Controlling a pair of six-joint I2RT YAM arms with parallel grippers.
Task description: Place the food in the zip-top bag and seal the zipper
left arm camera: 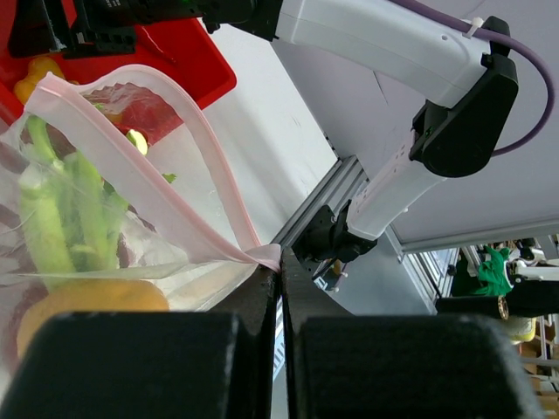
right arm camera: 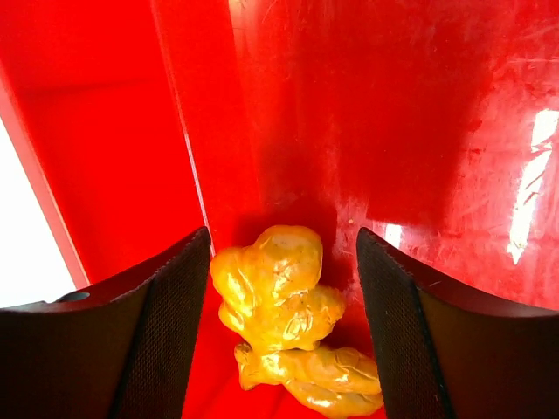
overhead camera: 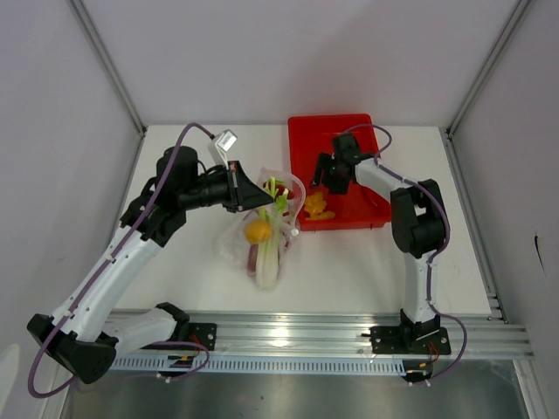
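A clear zip top bag (overhead camera: 240, 244) with a pink rim stands open, holding celery (overhead camera: 267, 262), a round orange-yellow item (overhead camera: 258, 230) and reddish food. My left gripper is shut on the bag's rim at its corner. In the red bin (overhead camera: 327, 131) lie orange-yellow ginger-like pieces (right arm camera: 279, 297). My right gripper is part open just over them, one finger either side, with the pieces showing between.
The white table is clear left of the bag and in front of the bin. The bin's rim (right arm camera: 35, 183) runs along the left of the right wrist view.
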